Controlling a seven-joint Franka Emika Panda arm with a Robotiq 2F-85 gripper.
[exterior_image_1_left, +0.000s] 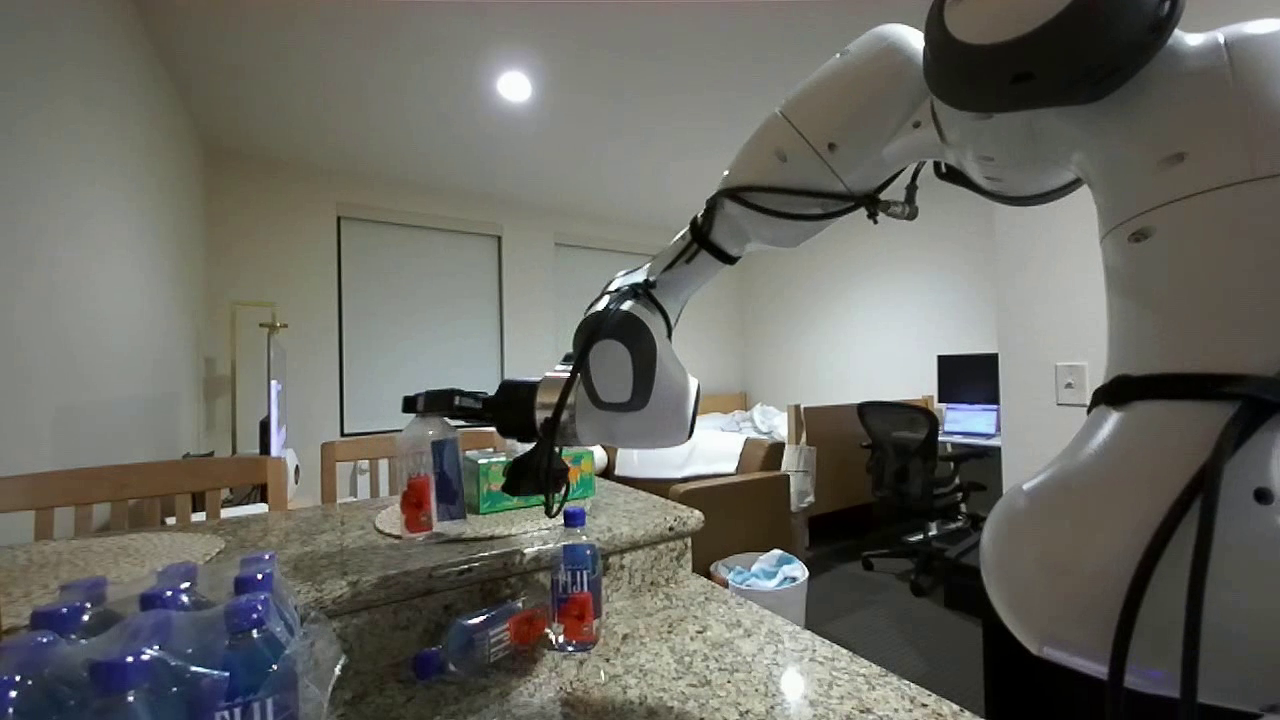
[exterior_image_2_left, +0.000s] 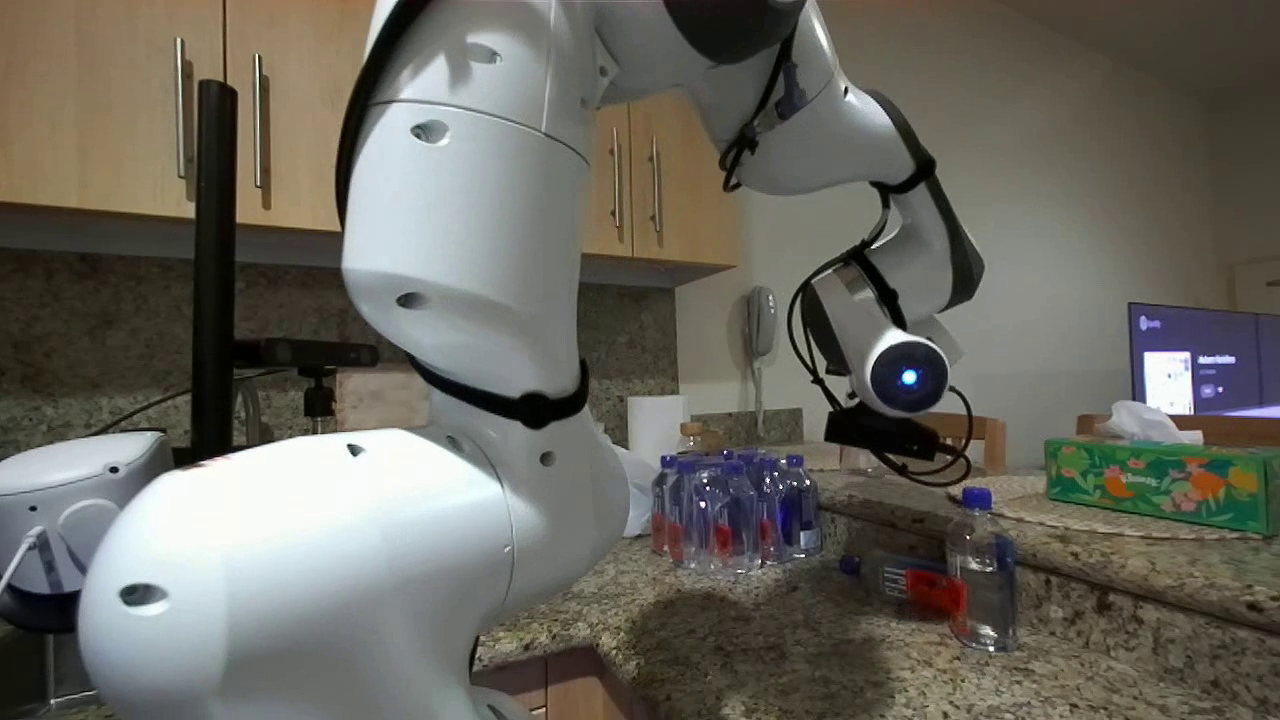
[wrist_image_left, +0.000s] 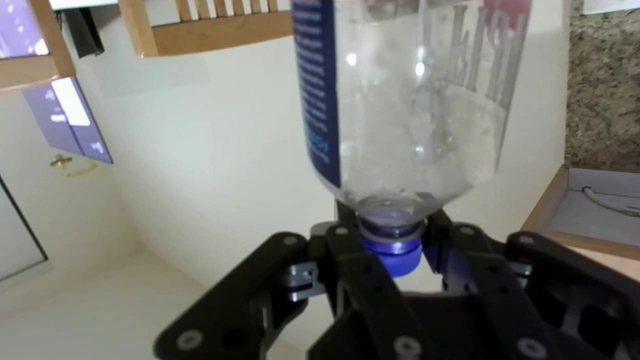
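My gripper is shut on the neck of a clear water bottle (wrist_image_left: 414, 120), just below its blue cap (wrist_image_left: 399, 259). In exterior view 1 this held bottle (exterior_image_1_left: 429, 476) hangs upright beneath the fingers, in front of the upper counter ledge; whether its base touches anything I cannot tell. A second bottle (exterior_image_1_left: 577, 584) stands upright on the lower counter. Beside it a third bottle (exterior_image_1_left: 489, 636) lies on its side, cap toward the left. In exterior view 2 the arm's wrist hides the held bottle almost completely.
A plastic-wrapped pack of several bottles (exterior_image_2_left: 732, 510) stands on the lower counter. On the raised ledge sit a green tissue box (exterior_image_2_left: 1158, 482) and woven placemats (exterior_image_1_left: 114, 562). Wooden chairs (exterior_image_1_left: 144, 480) stand behind the ledge. The front of the lower counter (exterior_image_1_left: 744, 654) is clear.
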